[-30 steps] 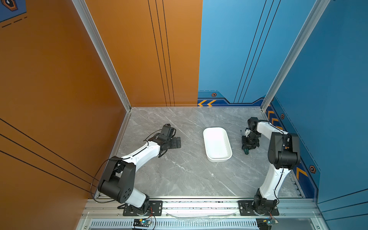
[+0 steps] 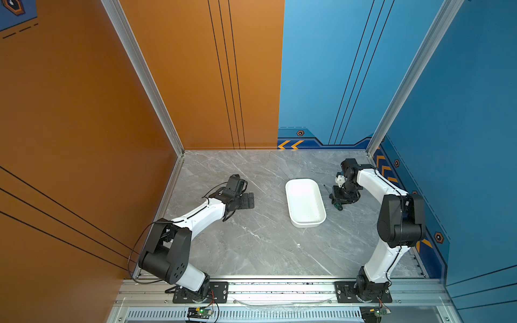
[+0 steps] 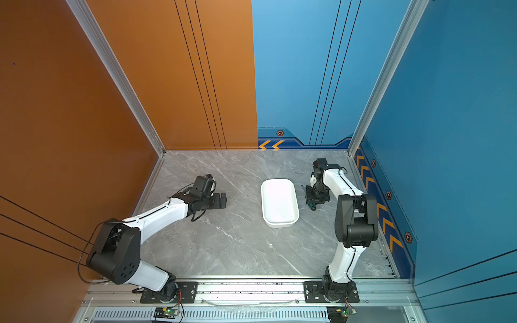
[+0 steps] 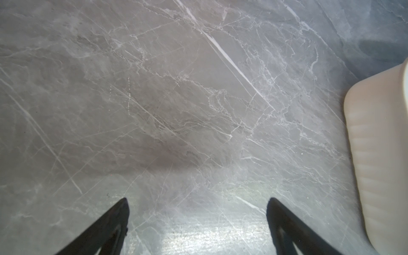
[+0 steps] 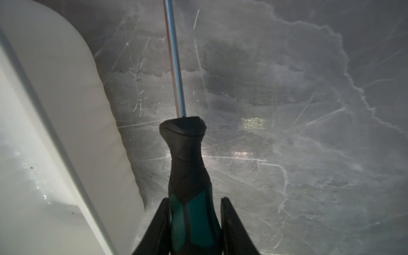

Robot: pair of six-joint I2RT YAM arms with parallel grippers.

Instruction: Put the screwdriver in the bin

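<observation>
The screwdriver (image 5: 191,212), black and teal handle with a metal shaft, is between the fingers of my right gripper, which appears shut on its handle, just right of the white bin (image 2: 304,200). The bin's wall (image 5: 110,170) fills the left of the right wrist view. My left gripper stands open over bare table at the left of the bin, with nothing between its fingers; the bin's side also shows in the left wrist view.
The grey marble table (image 3: 242,247) is clear in the middle front and at the back. Orange and blue walls enclose it on the sides and back.
My right gripper has moved up and leftward toward the bin along with the screwdriver, compared with one second ago. The left arm and bin have stayed in place.
</observation>
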